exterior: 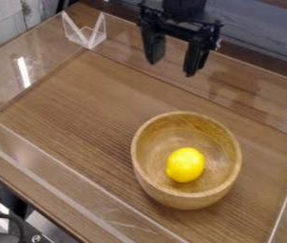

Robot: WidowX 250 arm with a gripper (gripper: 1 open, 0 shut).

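My black gripper (177, 49) hangs over the back middle of the wooden tray, its two dark fingers spread apart with no object visible between them. Below and toward the front right, a round tan bowl (153, 169) holds a yellow lemon (185, 164). The gripper is well away from the bowl and lemon.
The tray's left floor (76, 123) is bare. A white bracket (86, 34) stands at the back left corner. Black cables lie at the bottom left edge.
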